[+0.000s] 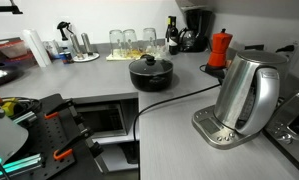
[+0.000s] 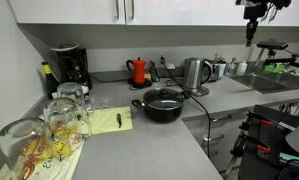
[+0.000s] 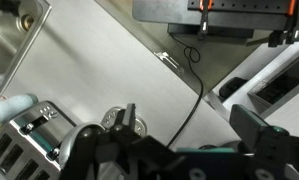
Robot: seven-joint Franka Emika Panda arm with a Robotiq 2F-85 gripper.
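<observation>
My gripper is open, its two dark fingers spread wide with nothing between them. It hangs high above the counter at the top right of exterior view 2 [image 2: 263, 42]. A black lidded pot [image 1: 151, 73] sits on the counter, well apart from the gripper; it also shows in exterior view 2 [image 2: 163, 104]. The steel kettle [image 1: 247, 92] stands upright at the right of exterior view 1, on its base [image 1: 217, 131]. From above, the wrist view shows the toaster left of the fingers, partly cut off.
A black cord [image 1: 174, 99] runs across the counter. Behind stand a red moka pot [image 1: 220, 48], a dark bottle [image 1: 172, 36] and a coffee maker [image 2: 73, 62]. Several upturned glasses rest at the left of exterior view 2. A toaster [image 3: 29, 140] borders the kettle. Bare counter [image 2: 139, 155] lies in front.
</observation>
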